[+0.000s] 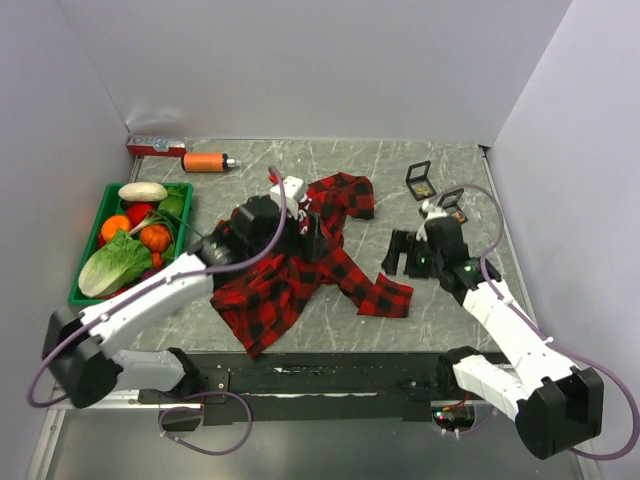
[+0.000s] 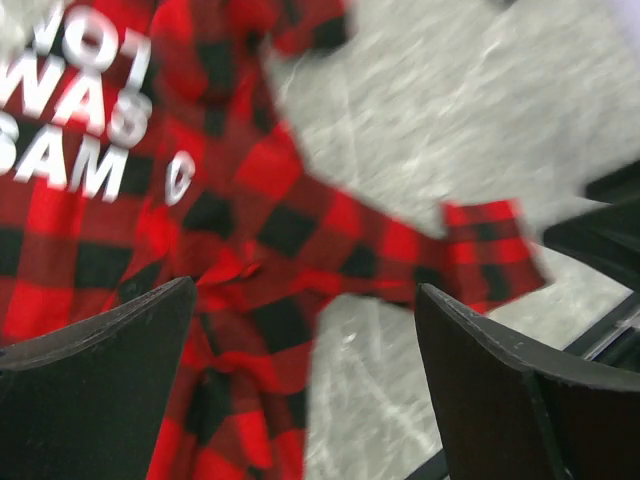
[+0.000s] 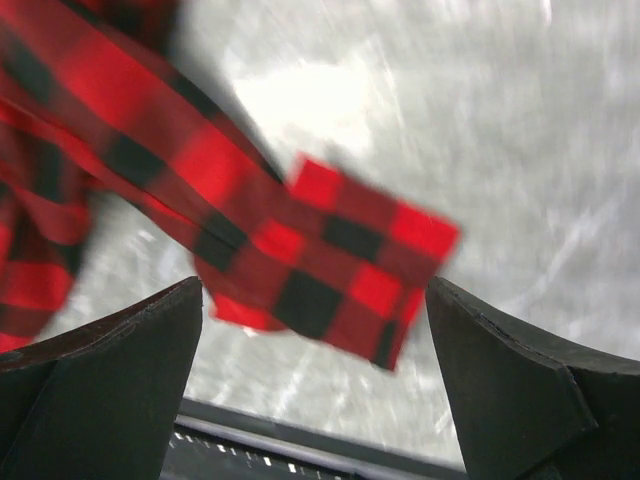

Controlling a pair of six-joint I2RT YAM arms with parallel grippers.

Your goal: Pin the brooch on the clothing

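Observation:
A red and black checked shirt (image 1: 262, 312) lies on the grey table, partly covered by my left arm in the top view. White letters (image 2: 90, 110) show on it in the left wrist view. Above the shirt, my left gripper (image 1: 316, 240) stands open, with no cloth between its fingers. My right gripper (image 1: 396, 254) is open too, near the sleeve end (image 3: 340, 262), which lies flat below it. Two small dark cases stand open at the back right: one case (image 1: 420, 182) in plain sight, the other case (image 1: 453, 207) partly behind the right arm. Their contents are too small to make out.
At the left is a green basket (image 1: 76, 291) of vegetables. An orange bottle (image 1: 205, 162) and a red box (image 1: 156, 146) lie at the back left. Bare table (image 1: 440, 320) shows at the front right.

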